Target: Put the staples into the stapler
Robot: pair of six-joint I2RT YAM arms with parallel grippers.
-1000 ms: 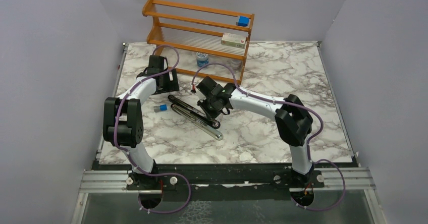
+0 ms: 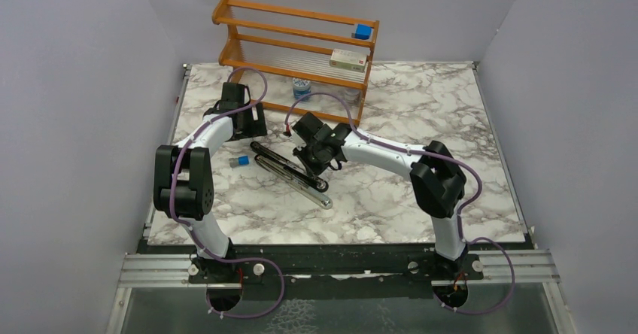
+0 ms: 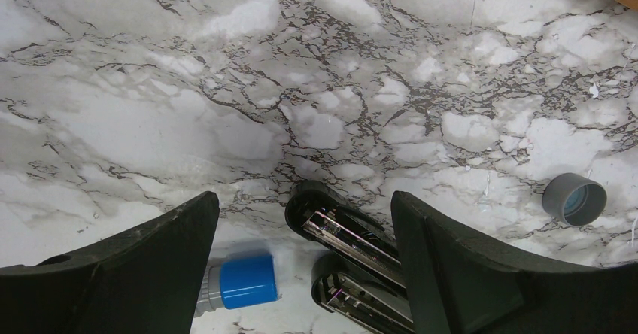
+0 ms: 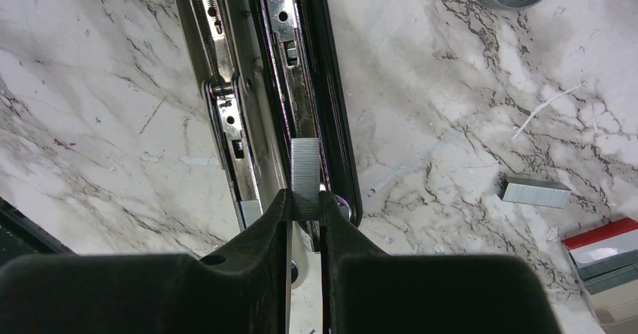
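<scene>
Two staplers lie opened out on the table, a black one (image 2: 290,166) alongside a silver-grey one (image 2: 305,191), both slanting down to the right. In the right wrist view a grey staple strip (image 4: 305,170) sticks out from between the fingertips of my right gripper, which is shut on it. The strip lies lengthwise over the channel of the black stapler; whether it rests inside cannot be told. Fingers apart, my left gripper is open and empty, with the staplers' far ends (image 3: 342,236) showing below it.
Another staple strip (image 4: 536,193) lies on the marble near a red-and-white box (image 4: 606,255). A grey cap (image 3: 574,198) and a blue-and-grey tube (image 3: 247,281) flank the staplers. Behind stands a wooden shelf (image 2: 301,10). The table's right side is clear.
My right arm has shifted only slightly at the black stapler. The left arm and the staplers look unmoved.
</scene>
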